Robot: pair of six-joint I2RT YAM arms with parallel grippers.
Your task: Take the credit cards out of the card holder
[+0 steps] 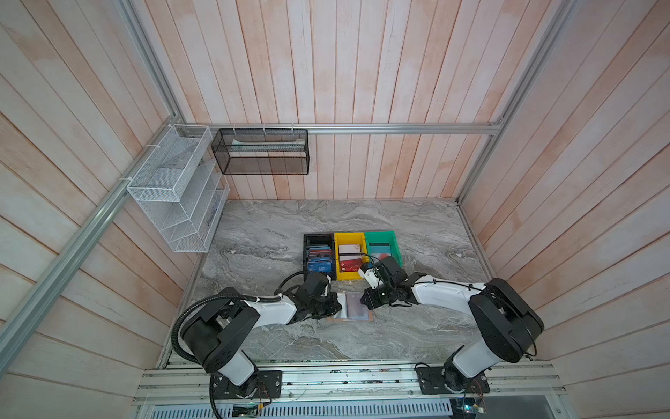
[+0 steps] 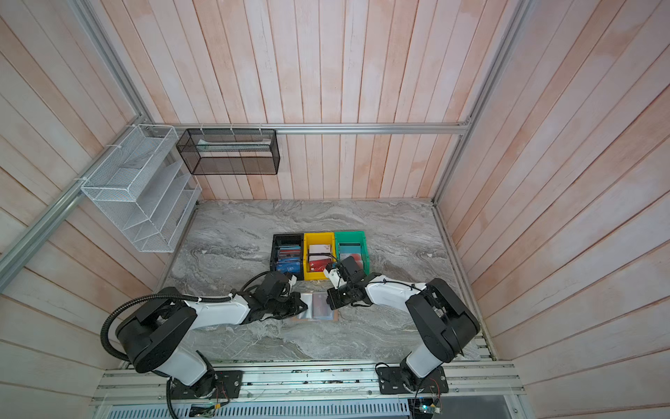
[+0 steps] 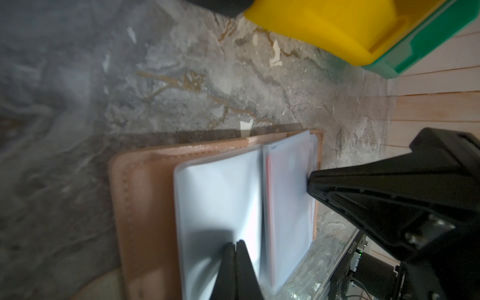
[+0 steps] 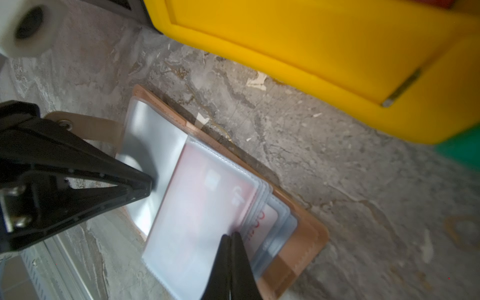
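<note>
A tan leather card holder (image 3: 140,215) lies open on the grey counter, with a white sleeve page (image 3: 210,195) on its left and a stack of translucent sleeves (image 4: 200,190) on its right; a card with red print (image 4: 262,220) shows among the sleeves at the edge. My left gripper is shut with its tips at the white page. My right gripper is shut with its tips at the translucent stack, near its outer edge. Nothing shows clearly between either gripper's fingers.
Behind the holder stand a black bin (image 1: 307,244), a yellow bin (image 1: 350,237) and a green bin (image 1: 391,241) with cards inside. Wire baskets (image 1: 171,188) hang at the back left. Bare counter lies to both sides of the arms.
</note>
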